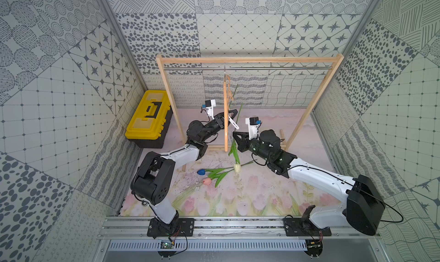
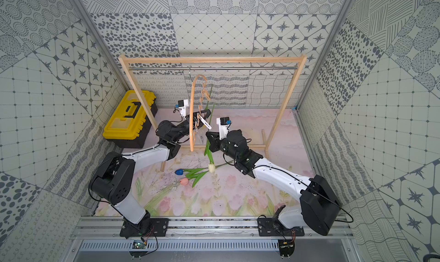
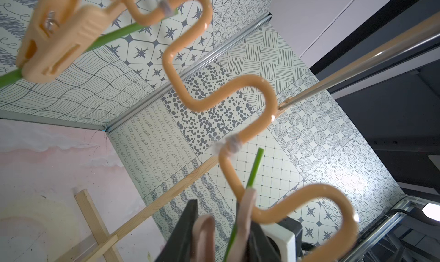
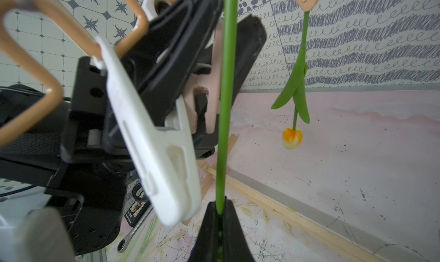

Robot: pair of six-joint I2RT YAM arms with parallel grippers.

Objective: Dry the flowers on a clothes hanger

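Note:
My left gripper [image 1: 232, 115] is shut on a pinkish clothespin [image 3: 247, 225] under the hanger [image 1: 225, 119]. The clothespin's prongs stand apart in the left wrist view. My right gripper is shut on the green stem [image 4: 224, 138] of a white tulip [image 1: 237, 168], which hangs head down. In the right wrist view this stem crosses in front of the pinkish clothespin; I cannot tell whether it lies between the prongs. Another clothespin [image 3: 64, 37] grips a second stem, and a yellow-white tulip [image 4: 292, 138] hangs head down behind.
The hanger hangs from the metal rail [image 1: 275, 68] of a wooden rack [image 1: 247, 60]. A white piece is close to my right gripper. Blue [image 1: 201, 172] and pink [image 1: 206, 181] flowers lie on the table. A yellow toolbox [image 1: 149, 117] stands at left.

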